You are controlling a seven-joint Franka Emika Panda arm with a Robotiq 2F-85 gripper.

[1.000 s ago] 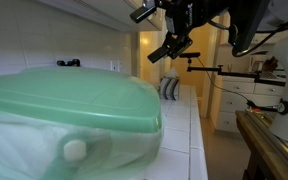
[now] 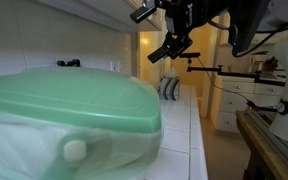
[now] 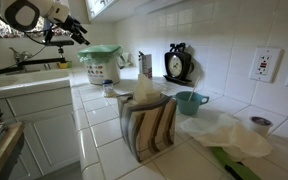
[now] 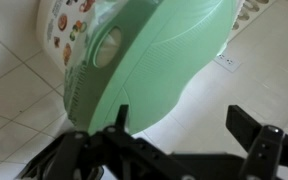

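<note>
A large bin with a pale green lid (image 2: 69, 95) fills the left front of exterior view 1. The same lid (image 4: 174, 60) slants across the wrist view, above a bin wall (image 4: 62, 25) printed with small coloured pictures. In exterior view 2 the bin (image 3: 103, 71) stands at the far end of the counter. My gripper (image 2: 148, 36) hangs in the air above the lid's level, apart from it. Wide open in the wrist view, the gripper has nothing between its fingers. The bin's inside is hidden.
On the tiled counter (image 3: 96, 128) stand a striped holder (image 3: 149, 127), a teal mug (image 3: 191, 103), a black stand (image 3: 179, 66) and a metal can (image 3: 261, 125). A crumpled plastic bag (image 3: 224, 134) lies near the wall. Cabinets overhang the counter.
</note>
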